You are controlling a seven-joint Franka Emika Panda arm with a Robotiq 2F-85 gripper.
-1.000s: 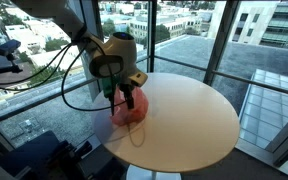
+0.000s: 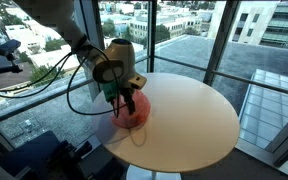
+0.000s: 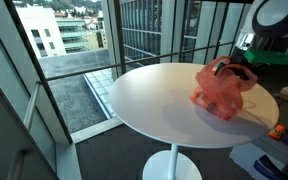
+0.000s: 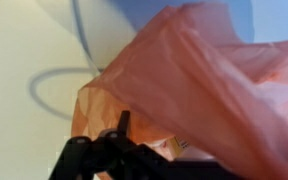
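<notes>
A crumpled, translucent pink-red plastic bag [image 2: 134, 112] stands on the round white table [image 2: 189, 110], on the arm's side of it. Over the bag's top, my gripper [image 2: 126, 103] points down with its fingers apart. From the other side, the bag [image 3: 216, 98] rises around the black fingers, partly covering them. In the wrist view the bag [image 4: 204, 85] fills much of the picture, with a black finger [image 4: 122, 125] against its folds. Its film hides the rest of the gripper. A small yellowish patch shows inside, too unclear to name.
Most of the tabletop [image 3: 149, 95] is bare. A loose cable hangs from the arm and crosses the table beside the bag. Tall windows surround the table, and dark equipment [image 2: 49, 155] stands below at the near left.
My gripper has come down slightly toward the bag over the last second. The bag stays at about the same spot on the table.
</notes>
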